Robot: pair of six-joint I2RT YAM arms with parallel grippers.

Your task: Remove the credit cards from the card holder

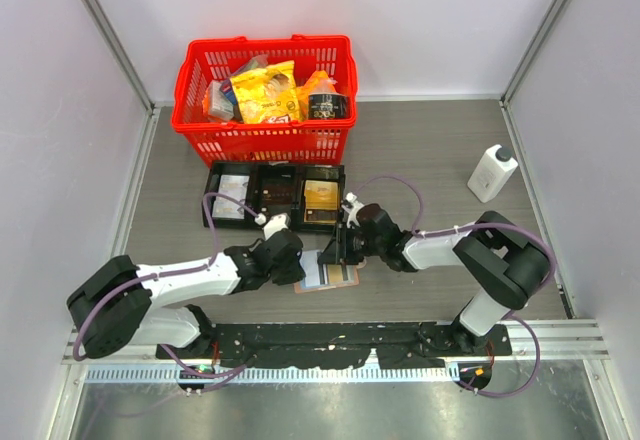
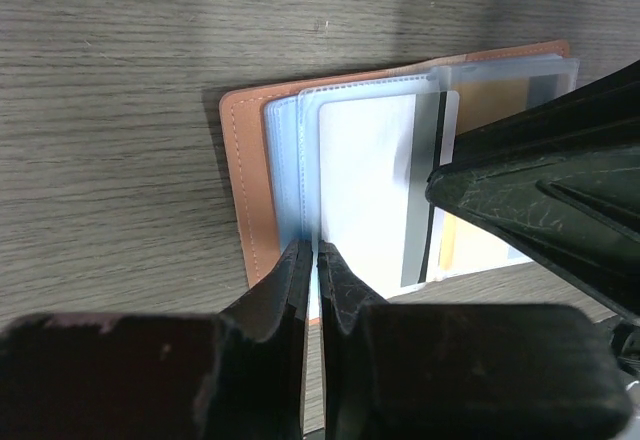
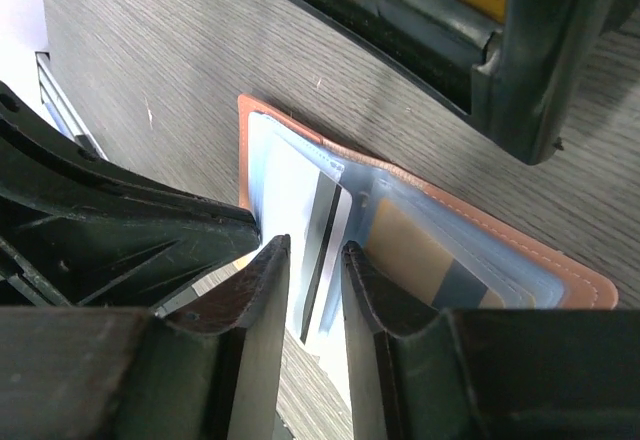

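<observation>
The open card holder (image 1: 318,288), brown-edged with clear sleeves, lies flat on the table between both arms. In the left wrist view a white card with a black stripe (image 2: 365,180) sits in a sleeve, and the tips of my left gripper come close together at that sleeve's left edge. Whether they pinch it is hard to make out. From the other side, my right gripper has a visible gap between its fingers, with the striped end of the white card (image 3: 322,245) showing in that gap. A tan card (image 3: 405,250) lies in the neighbouring sleeve.
Just behind the holder stands a black compartment tray (image 1: 250,222); its corner comes near my right gripper. A red basket (image 1: 270,143) of packages is farther back. A white bottle (image 1: 492,173) stands at the right, with bare table around it.
</observation>
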